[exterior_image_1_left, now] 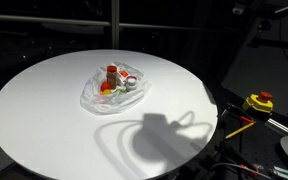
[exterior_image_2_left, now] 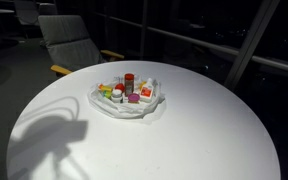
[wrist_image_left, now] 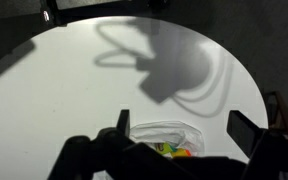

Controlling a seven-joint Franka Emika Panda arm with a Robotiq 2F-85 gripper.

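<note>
A crumpled clear plastic bag [exterior_image_1_left: 94, 101] lies on the round white table, with several small containers in it. Among them a red-brown bottle with a red top [exterior_image_2_left: 129, 82] stands upright, beside a white jar [exterior_image_2_left: 117, 95], a purple-lidded item [exterior_image_2_left: 134, 98] and a white-and-red box [exterior_image_2_left: 147, 90]. My gripper shows only in the wrist view, its two dark fingers wide apart. No object is seen held between them. Part of the bag [wrist_image_left: 169, 130] and some colourful contents appear at the bottom of that view, partly hidden by the gripper.
Most of the white table [exterior_image_1_left: 44, 120] is bare, crossed only by the arm's shadow. A grey chair [exterior_image_2_left: 72, 45] stands by the table's far edge in exterior view 2. A yellow-and-red emergency button [exterior_image_1_left: 258, 103] sits off the table at the right.
</note>
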